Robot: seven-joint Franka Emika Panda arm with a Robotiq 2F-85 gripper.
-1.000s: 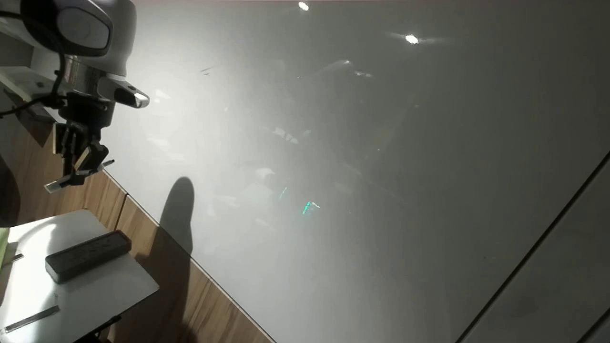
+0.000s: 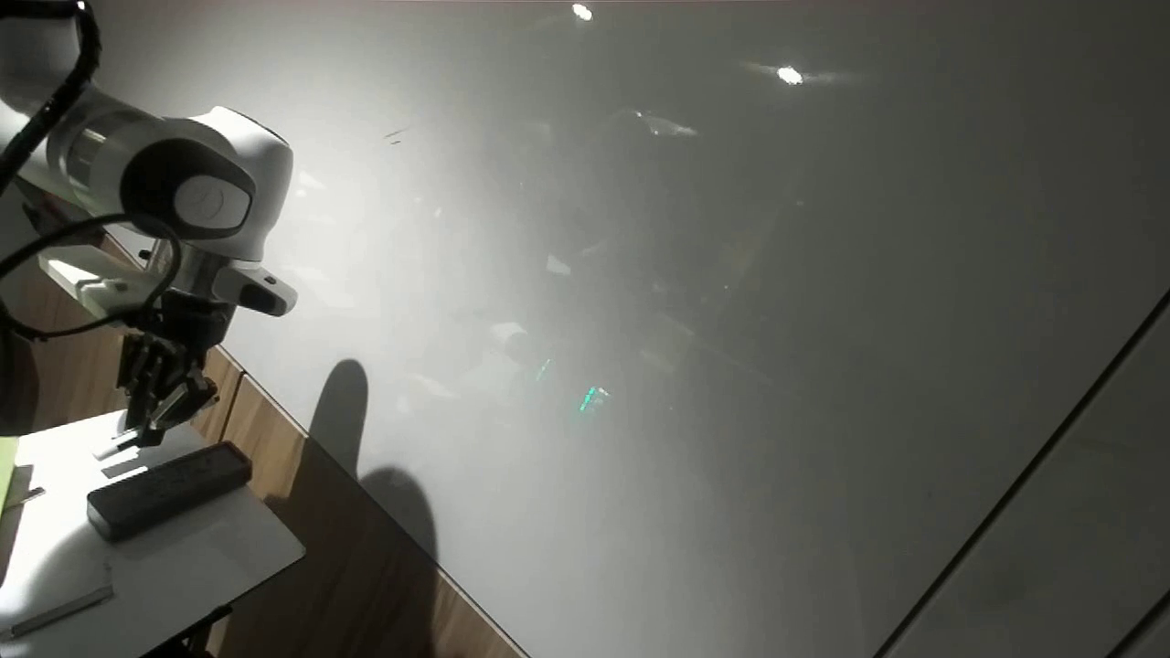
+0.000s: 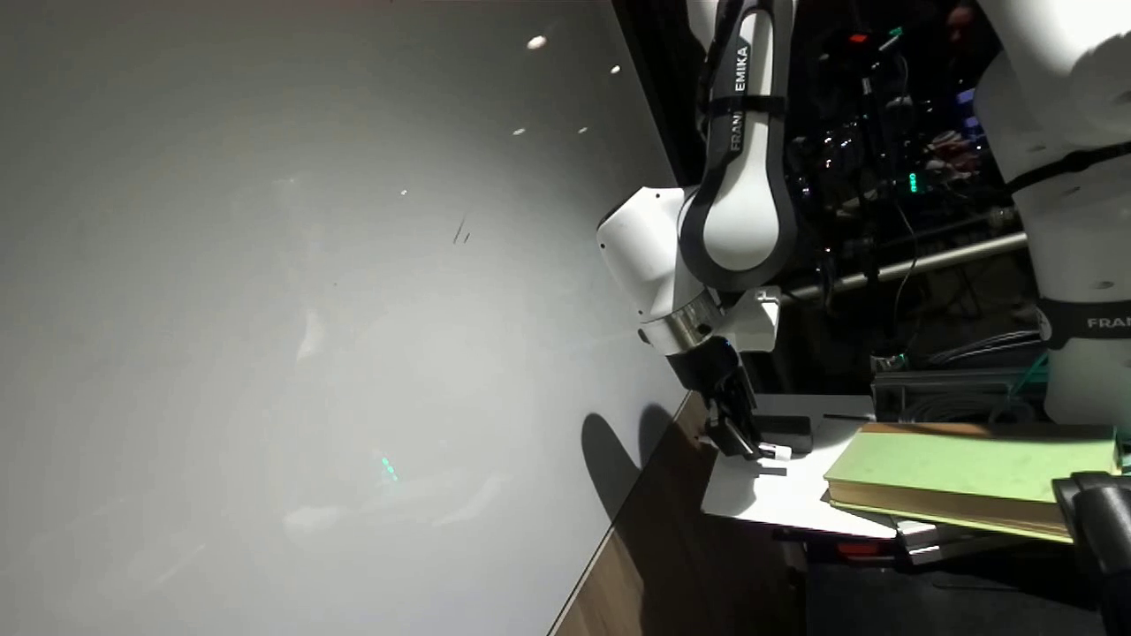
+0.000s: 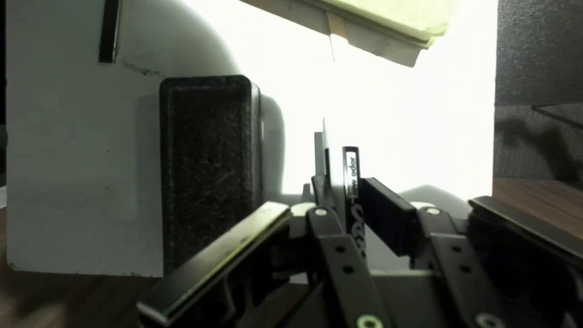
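Note:
In the wrist view, a slim marker (image 4: 351, 169) with a white label reading "low odor" lies between my fingers, and my gripper is shut on it. From exterior view 1, the gripper (image 2: 166, 408) hangs low over the white board on the table, with the pale end of the marker (image 2: 116, 444) sticking out. Exterior view 2 shows that white end (image 3: 777, 452) just above the board, its shadow close underneath; whether it touches cannot be told. A black eraser (image 4: 210, 169) lies beside the gripper, apart from it.
A green book (image 3: 954, 463) sits at one side of the white board (image 4: 71, 218). Near another edge lies a thin dark strip (image 4: 110, 30). The large whiteboard wall (image 2: 658, 329) rises close by, beyond a wooden strip (image 2: 263, 439).
The gripper has come down from above the table to close over the white board, with the marker still in it. The eraser and strip have stayed put.

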